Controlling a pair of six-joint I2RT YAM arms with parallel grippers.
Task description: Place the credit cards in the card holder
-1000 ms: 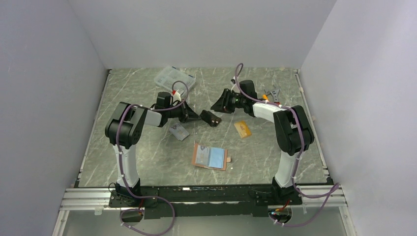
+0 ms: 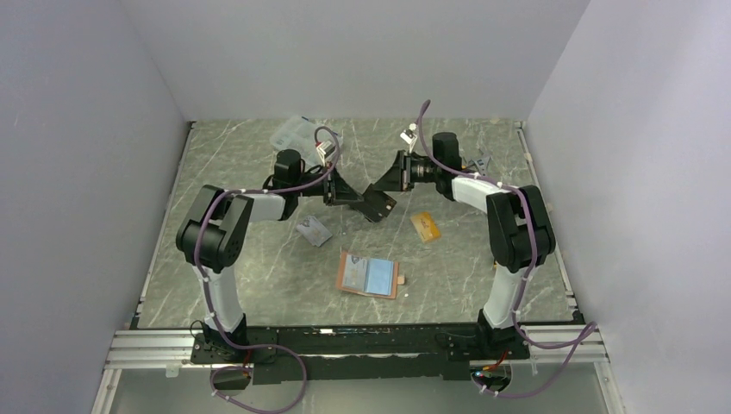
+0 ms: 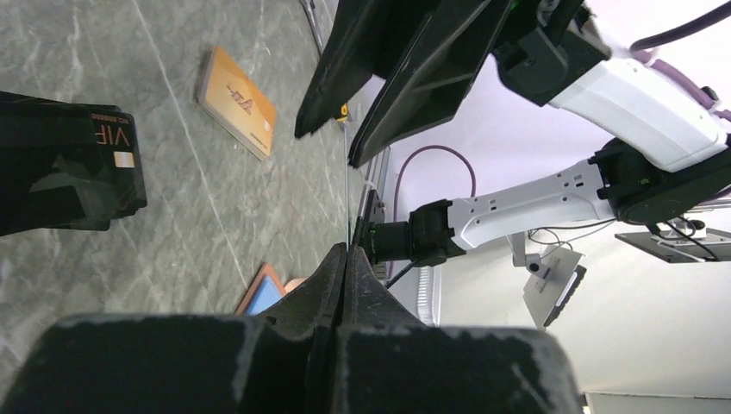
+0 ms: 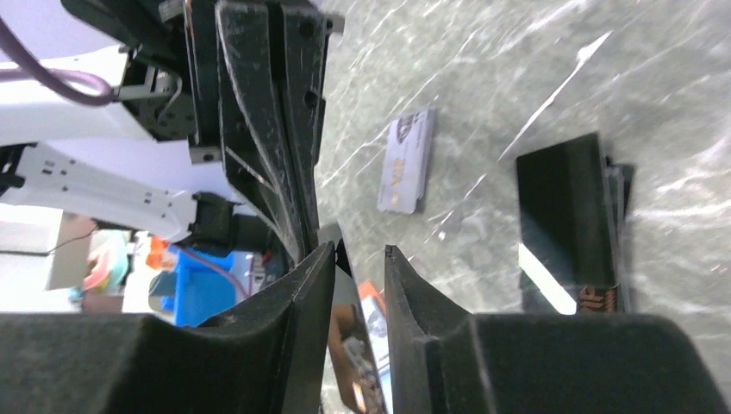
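Observation:
In the left wrist view my left gripper is shut on a thin card (image 3: 347, 194), seen edge-on above its fingertips. The right wrist view shows this black card (image 4: 353, 345) from the side, its upper end between the parted fingers of my right gripper, close to the left one. Below lies a stack of black cards (image 4: 565, 220) on the table. An orange card stack (image 2: 425, 227) lies to the right, a silver card stack (image 2: 315, 230) to the left. The brown card holder (image 2: 400, 280) lies spread near the front, with blue and grey inner sides.
A clear plastic box (image 2: 293, 134) stands at the back left. Grey and orange tools (image 2: 482, 161) lie at the back right, partly behind the right arm. Bare table surrounds the card holder. Both grippers are close together mid-table.
My left gripper has moved right and slightly back with the black card, which now shows apart from the stack. The right gripper has shifted a little and stands close to the card.

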